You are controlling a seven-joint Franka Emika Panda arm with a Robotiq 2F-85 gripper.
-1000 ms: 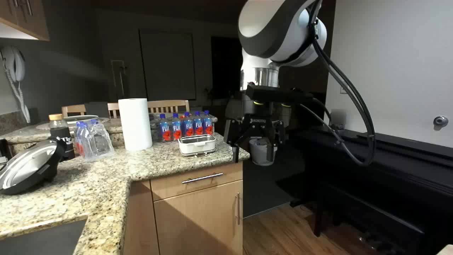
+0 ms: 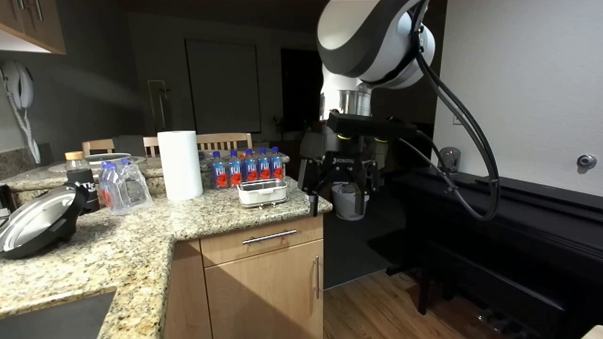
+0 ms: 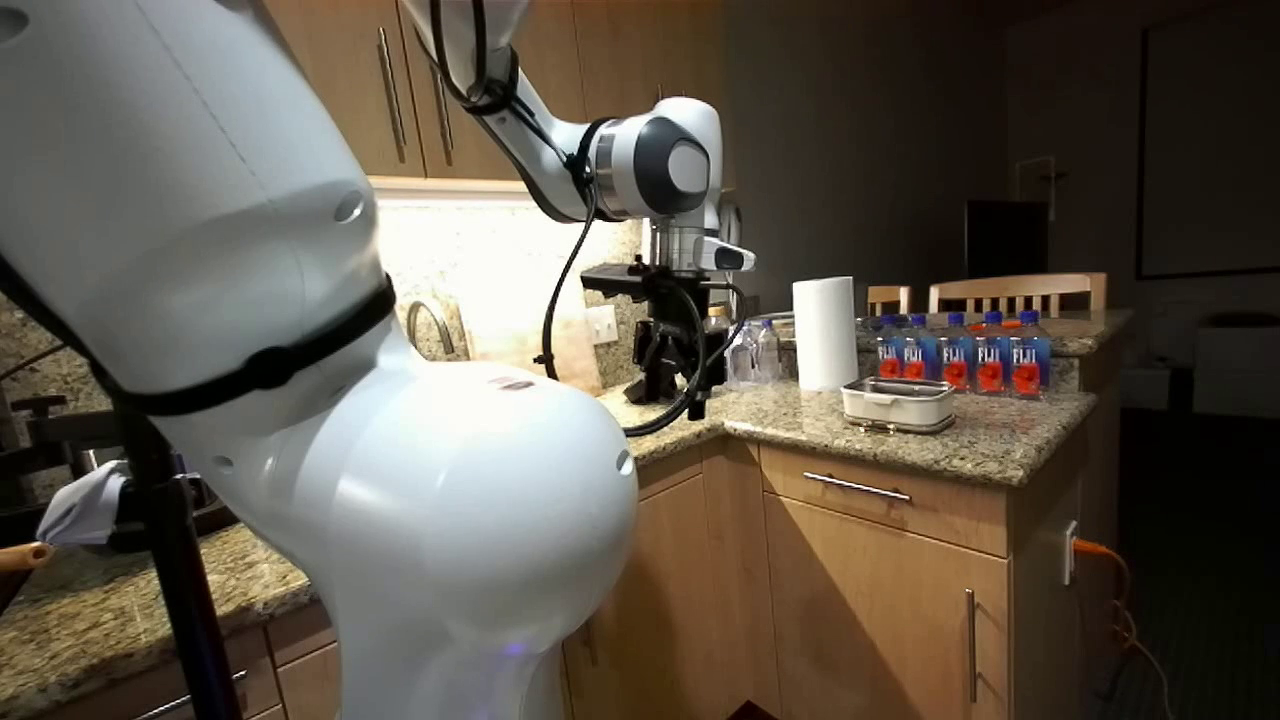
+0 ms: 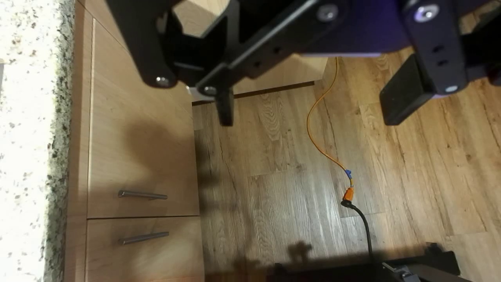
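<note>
My gripper hangs open and empty, fingers pointing down. In the wrist view its black fingertips stand wide apart, with only wooden floor far below between them. A white rectangular container with an open top rests on the granite counter; clips lie along its front base. Behind it stand several water bottles with blue caps in a row. Left of these, a white paper towel roll is upright. None of these objects shows in the wrist view.
Farther left on the counter are clear plastic-wrapped bottles, a dark bottle and a tilted black-rimmed lid. A black piano stands at the right. An orange cable crosses the floor. The counter's front left stretch is clear.
</note>
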